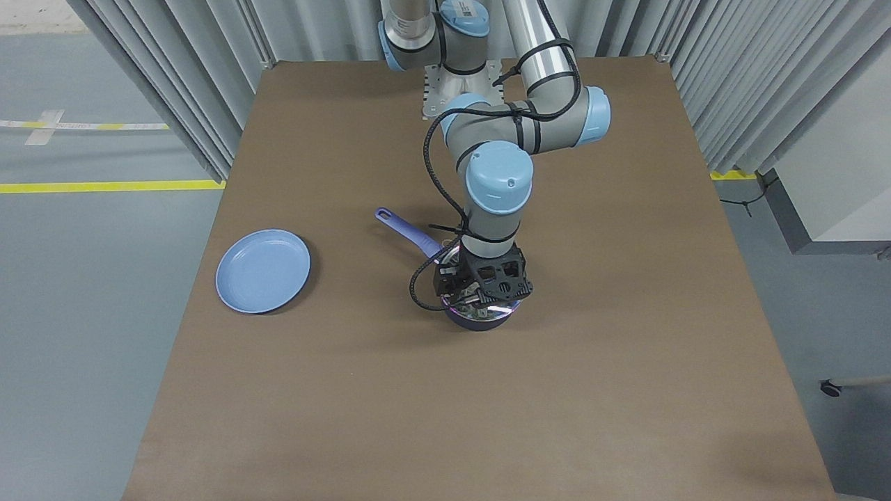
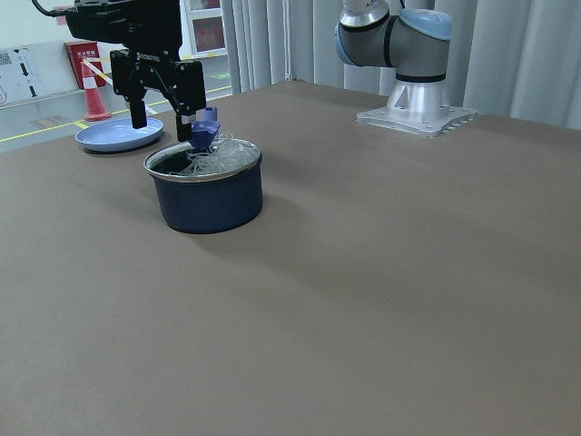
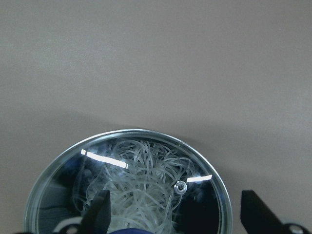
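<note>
A dark navy pot (image 2: 209, 204) with a blue handle (image 1: 407, 229) stands on the table (image 1: 585, 359), covered by a glass lid (image 3: 197, 161) with stringy translucent noodle-like contents showing beneath. A blue lid knob (image 2: 204, 134) sticks up from it; in the wrist view it sits at the bottom edge. My gripper (image 2: 159, 125) hangs low over the pot, its two black fingers spread apart around the knob's area. In the wrist view the fingertips are wide apart, near the lid's lower part.
A blue plate (image 1: 262, 271) lies on the table to the left of the pot in the front view. The rest of the brown tabletop is clear. The arm's base is at the back edge, before grey curtains.
</note>
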